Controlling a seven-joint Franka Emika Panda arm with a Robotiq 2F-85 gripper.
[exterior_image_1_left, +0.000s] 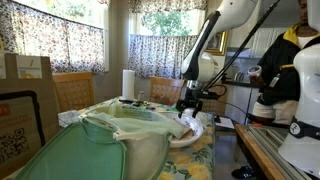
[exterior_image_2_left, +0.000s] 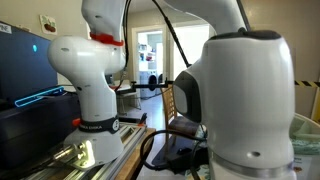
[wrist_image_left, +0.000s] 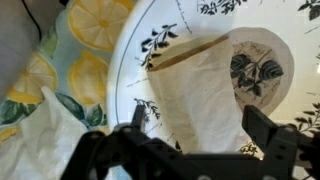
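In the wrist view, a pale, flat paper piece (wrist_image_left: 200, 95) with a brown upper edge lies on a white plate (wrist_image_left: 150, 30) decorated with dark leaves. My gripper is open over it, one fingertip on each side of the paper's lower part. Nothing shows held between the fingers. From exterior view 1, the gripper (exterior_image_1_left: 188, 104) is low by the far side of the white dish on the table; its fingers are too small to read there. Exterior view 2 has the arm blocking the gripper and dish.
A lemon-print tablecloth (wrist_image_left: 90, 75) surrounds the plate, with crumpled white material (wrist_image_left: 45, 140) at lower left. Green containers (exterior_image_1_left: 85, 155) and a cardboard box (exterior_image_1_left: 28, 110) fill the near left. A paper towel roll (exterior_image_1_left: 128, 84) stands farther back.
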